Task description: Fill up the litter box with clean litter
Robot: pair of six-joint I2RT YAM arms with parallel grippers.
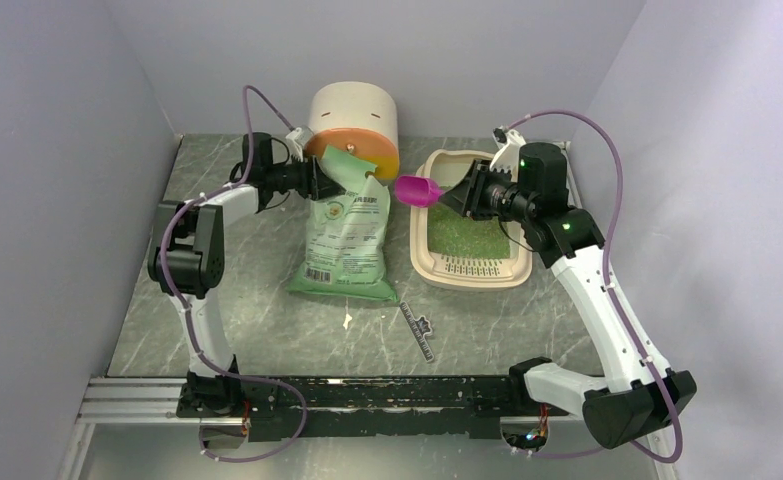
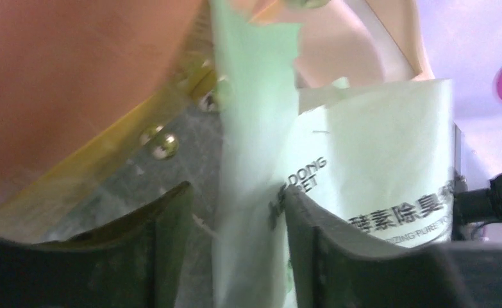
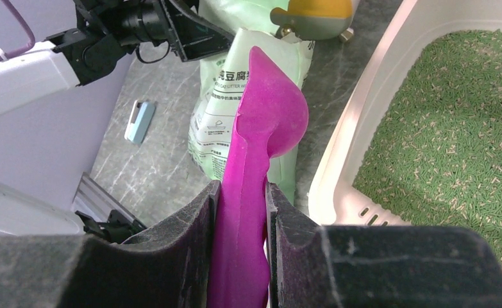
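My left gripper [image 1: 319, 178] is at the upper flap of the green-white litter bag [image 1: 342, 250]; in the blurred left wrist view its fingers stand apart around the pale bag edge [image 2: 254, 160]. My right gripper [image 1: 462, 192] is shut on the magenta scoop [image 3: 248, 186], held above the left side of the cream litter box [image 1: 420, 250], whose bottom is spread with green pellets [image 3: 440, 128].
An off-white cylinder with an orange front [image 1: 352, 105] stands behind the bag. A ruler-like sticker [image 1: 414, 330] lies on the marble floor at the front. A small pale-blue object [image 3: 142, 122] lies left of the bag.
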